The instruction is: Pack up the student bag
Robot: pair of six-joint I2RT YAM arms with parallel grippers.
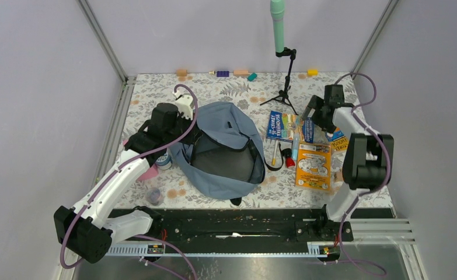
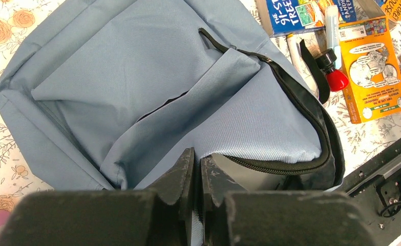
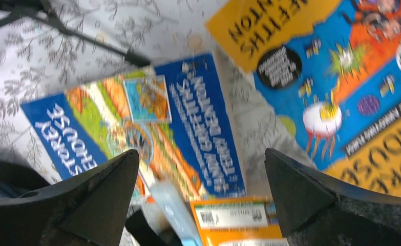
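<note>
The blue-grey bag (image 1: 214, 185) lies unzipped at mid-table, its dark inside showing. My left gripper is shut on a fold of its fabric at the opening. Over the books on the right, my right gripper stands open, nothing between its fingers. Below it lies a blue-and-green treehouse book (image 3: 152, 136); a second book (image 3: 336, 102), yellow and blue, shows to the right and is partly hidden by the arm in the top view. An orange book (image 1: 313, 166) lies nearer the front. Beside it are a light-blue tube (image 1: 295, 147) and a red-and-black bottle (image 1: 289, 158).
A black tripod (image 1: 285, 93) with a green pole stands behind the books. Several small blocks line the back edge. A white-and-blue jar (image 1: 164, 161), a pink item (image 1: 149, 173) and a clear round container (image 1: 154, 195) lie left of the bag.
</note>
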